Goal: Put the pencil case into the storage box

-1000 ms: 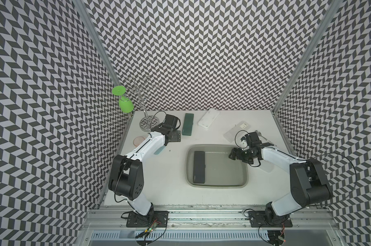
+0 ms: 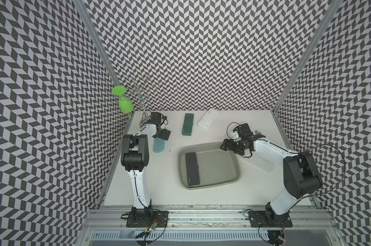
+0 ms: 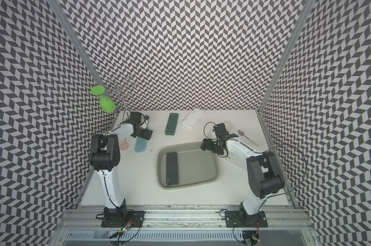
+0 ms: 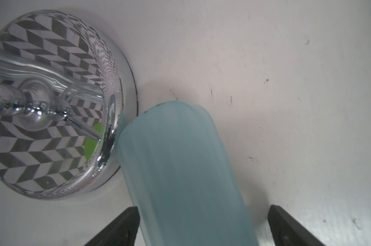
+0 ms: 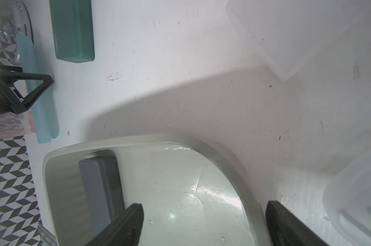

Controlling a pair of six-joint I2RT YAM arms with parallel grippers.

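Note:
The grey storage box (image 2: 218, 166) sits mid-table with a dark pencil case (image 2: 192, 169) lying along its left side. A light blue case (image 4: 185, 164) lies against the round chrome base (image 4: 111, 135). My left gripper is open, its fingers on either side of the blue case without closing on it. A green case (image 2: 188, 124) and a white case (image 2: 208, 119) lie behind the box. At the box's back right corner my right gripper is open, the box rim showing between its fingers, close to the right one.
The chrome stand (image 2: 142, 92) with a green goblet (image 2: 126, 105) hanging on it rises behind the left arm. A pink round thing (image 3: 124, 144) is beside that arm. At right lie a spoon (image 3: 247, 137) and translucent containers. The front table strip is clear.
My left gripper has moved left, away from beside the green case and over the blue case. The box has shifted left with the dark case inside, my right gripper moving left along with it.

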